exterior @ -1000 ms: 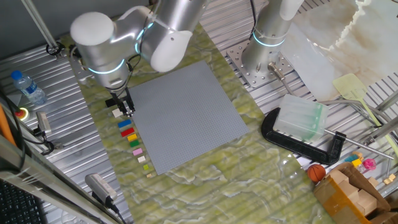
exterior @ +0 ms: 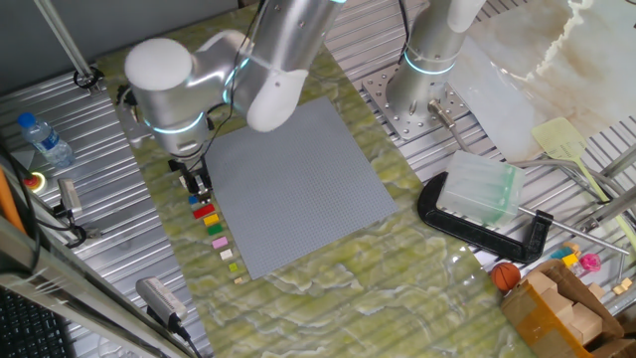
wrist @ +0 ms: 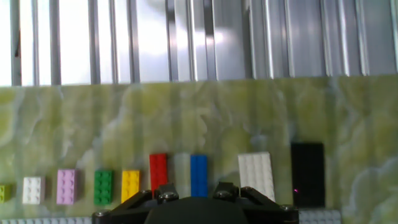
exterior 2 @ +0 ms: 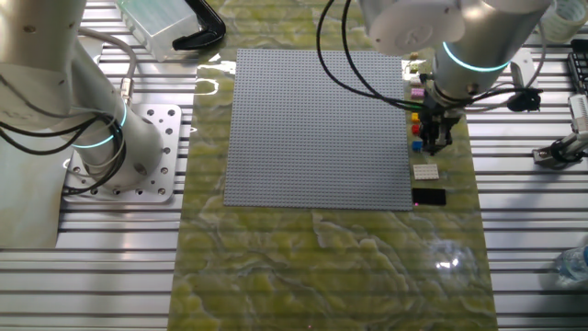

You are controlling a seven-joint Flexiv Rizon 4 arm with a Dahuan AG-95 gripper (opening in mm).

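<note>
A row of studded bricks lies beside the grey baseplate. In the wrist view it includes a red brick, a blue brick, a wide white brick, a black piece, a yellow brick, a green brick, a pink brick, a small white brick and a lime brick. My gripper is open above the row; the blue brick shows between its spread fingers, without being held. Exterior view 2 has the gripper next to the blue brick.
The baseplate carries no bricks. A black clamp with a clear box stands on the right, near a cardboard box. My own arm's column rises behind the plate. A bottle stands at far left.
In exterior view 1 the arm has shifted right and down along the row. The gripper now partly covers the blue brick, which showed clearly before. The bricks have not visibly moved.
</note>
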